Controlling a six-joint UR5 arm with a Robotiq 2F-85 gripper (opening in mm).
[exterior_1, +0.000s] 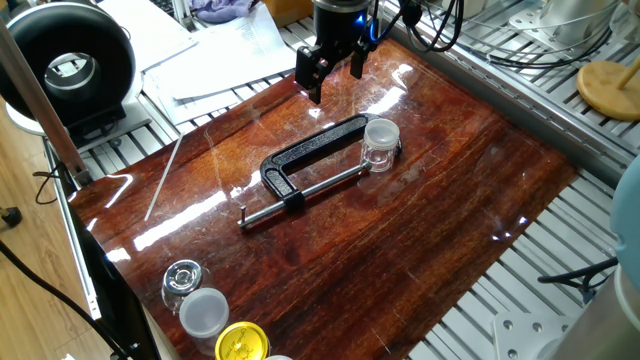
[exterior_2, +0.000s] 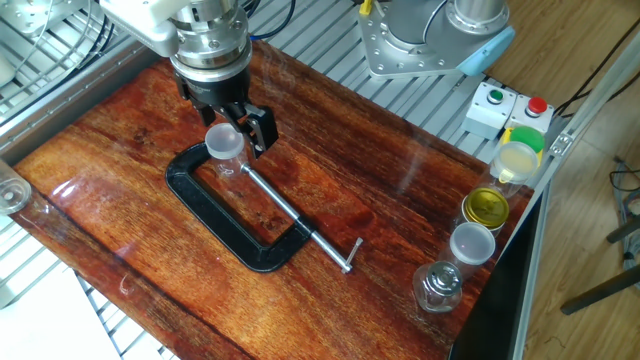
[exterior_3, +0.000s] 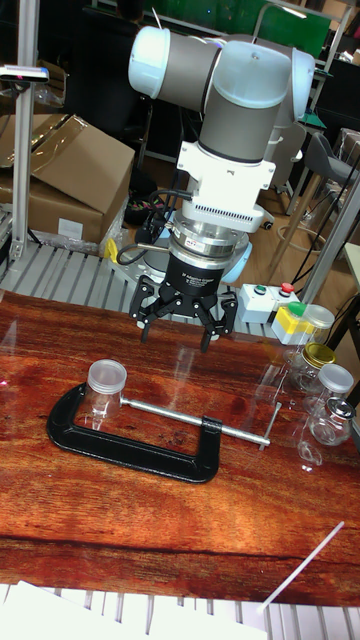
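A black C-clamp (exterior_1: 318, 146) with a steel screw lies flat on the glossy brown wooden board (exterior_1: 460, 210). At the clamp's far end, by the tip of the screw, stands a small clear jar (exterior_1: 379, 152) with a frosted white lid (exterior_3: 107, 375), upright within the clamp's frame. Whether the screw presses on the jar I cannot tell. Above the board hangs my gripper (exterior_3: 177, 337), pointing down, its fingers spread and nothing between them. In the exterior view 1 it is clear of both clamp and jar.
Several lidded jars stand in a row along one board edge, among them a silver-lidded (exterior_2: 438, 287), a white-lidded (exterior_2: 472, 243) and a gold-lidded one (exterior_2: 487, 207). A thin white stick (exterior_1: 164, 177) lies near another edge. The board's middle right in exterior view 1 is bare.
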